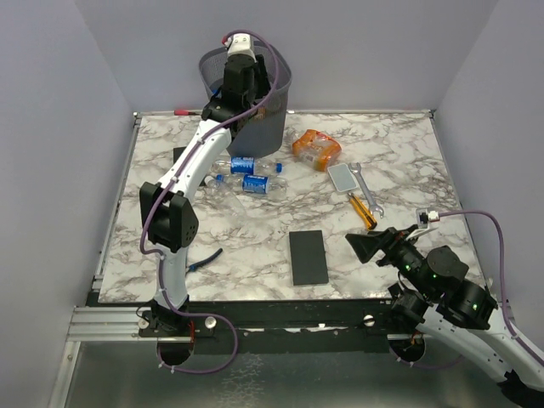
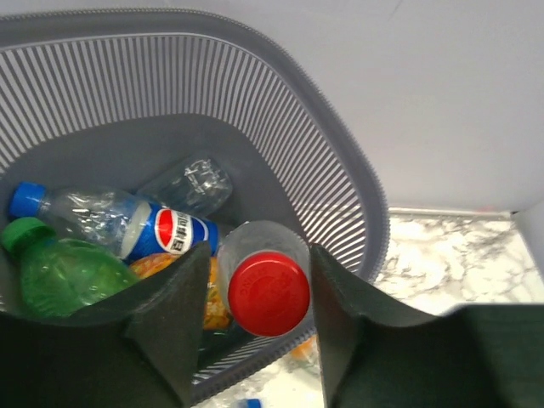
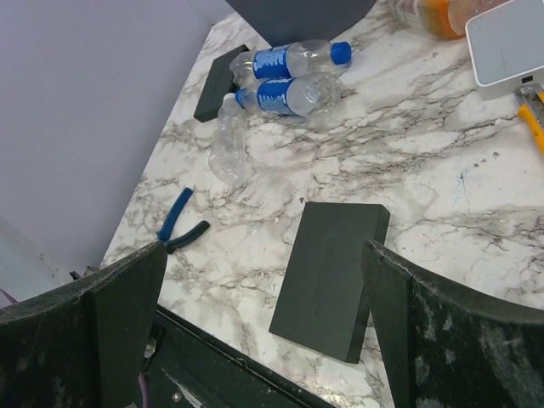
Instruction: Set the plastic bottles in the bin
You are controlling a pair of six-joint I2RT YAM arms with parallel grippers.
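Observation:
My left gripper (image 1: 248,78) is over the grey bin (image 1: 262,132). In the left wrist view its fingers stand at either side of a red-capped bottle (image 2: 269,291); whether they grip it I cannot tell. Inside lie a green bottle (image 2: 72,276), a blue-capped bottle (image 2: 115,221) and others. Outside, two blue-label bottles (image 1: 253,185) (image 1: 245,166), a clear bottle (image 1: 225,200) and an orange-labelled bottle (image 1: 316,150) lie on the table. My right gripper (image 1: 376,242) stands open at the front right, with nothing between its fingers.
A dark block (image 1: 308,257), pliers (image 1: 204,262), a yellow cutter (image 1: 363,210), a wrench (image 1: 369,191) and a pale case (image 1: 342,177) lie on the marble table (image 1: 408,144). Walls surround the back and sides.

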